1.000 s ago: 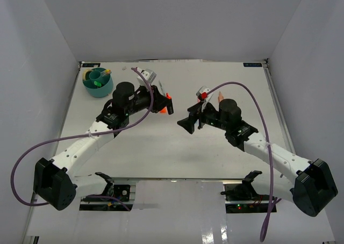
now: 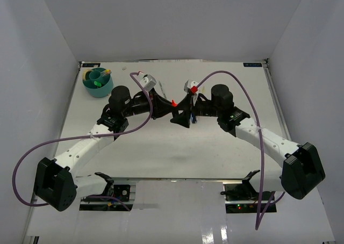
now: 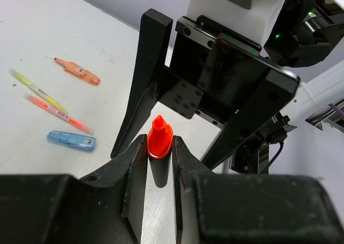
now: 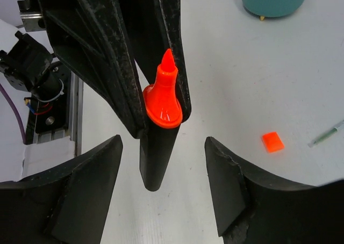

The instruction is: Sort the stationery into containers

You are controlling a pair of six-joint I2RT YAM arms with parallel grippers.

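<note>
A black marker with a red top is held upright in my left gripper, shut on it. My right gripper has its fingers apart around the marker's lower body, apparently not touching it; in the top view both grippers meet at the middle. The teal container with cups and small items stands at the back left; it also shows at the top of the right wrist view.
On the table lie an orange highlighter, yellow pen, red pen, blue item, orange square and thin pen. The table's front is clear.
My left gripper has moved right with the marker, and my right gripper has moved left and up until its fingers surround the marker.
</note>
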